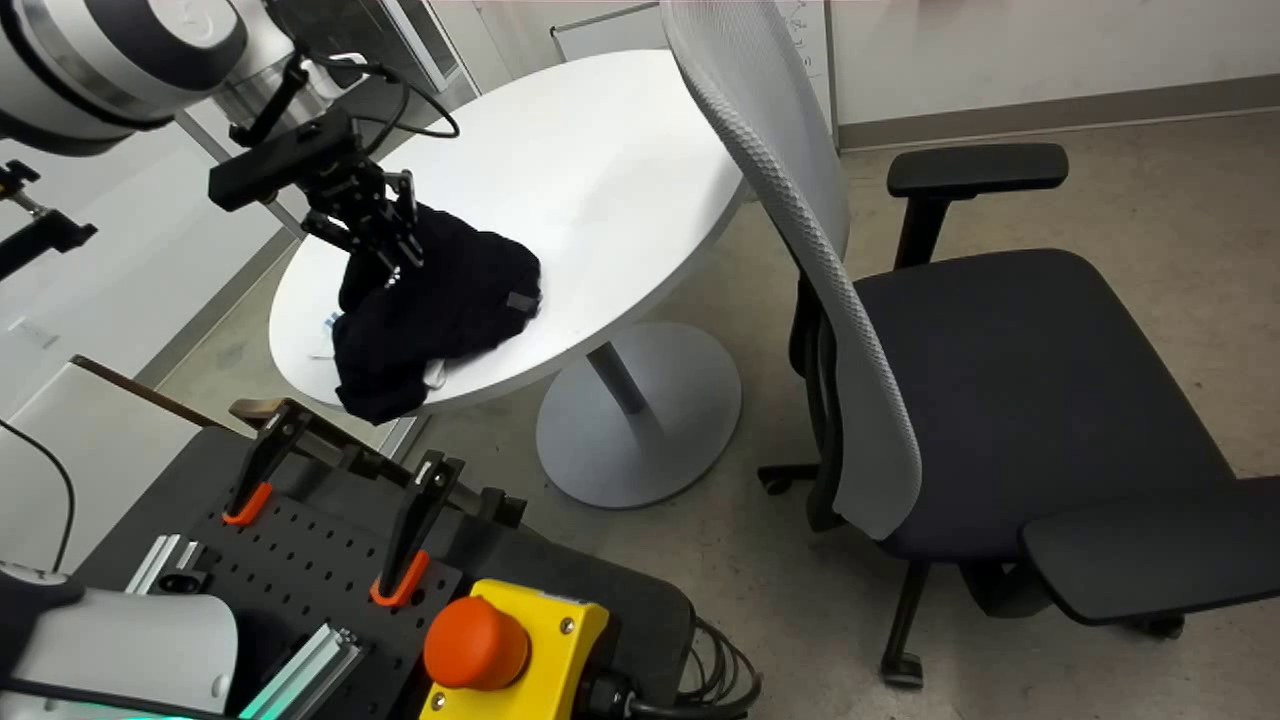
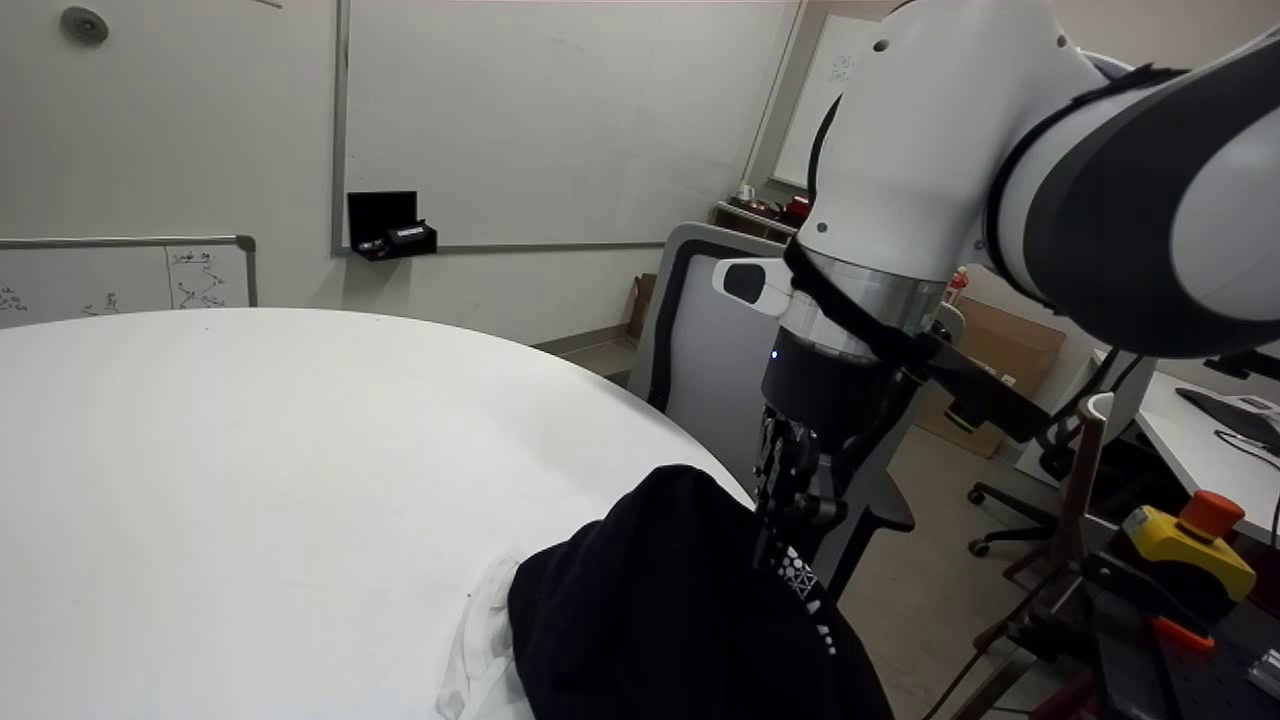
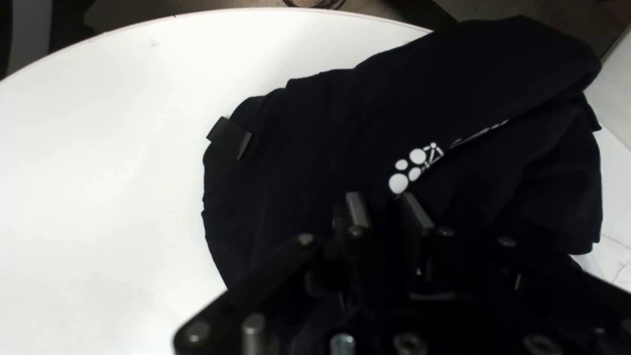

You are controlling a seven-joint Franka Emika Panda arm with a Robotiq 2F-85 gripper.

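Observation:
A crumpled black cloth with a white printed pattern lies near the edge of the round white table. My gripper is down at the cloth, its fingers part open with a narrow gap between the fingers. In the wrist view the fingertips stand just below the white print, over dark fabric. Whether any cloth is pinched between them is hard to see, black against black. In exterior view 2 the gripper meets the right side of the cloth.
Some whitish material shows beneath the cloth. A grey office chair stands beside the table. The yellow box with a red button and clamps sit on the dark bench in front. Most of the tabletop is bare.

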